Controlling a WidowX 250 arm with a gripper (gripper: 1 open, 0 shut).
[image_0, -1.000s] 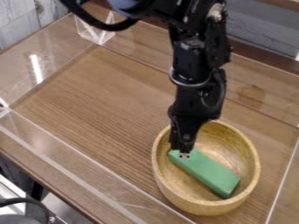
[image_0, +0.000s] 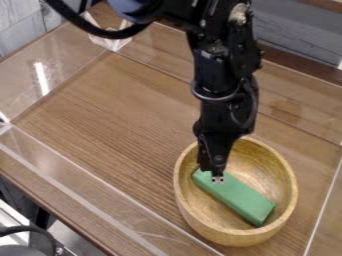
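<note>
My black gripper (image_0: 214, 172) points down over the left part of a tan oval bowl (image_0: 238, 232), its tips shut, with nothing seen between them. Inside the bowl lies a green block (image_0: 241, 200), long and tilted diagonally, its upper-left end just under the fingertips. Whether the tips touch it I cannot tell.
The wooden table (image_0: 100, 140) is mostly clear to the left and behind the bowl. A white object (image_0: 114, 35) stands at the back left, partly behind the arm. Black cables show at the lower-left edge.
The arm and gripper have shifted very slightly. The bowl and green block look unchanged.
</note>
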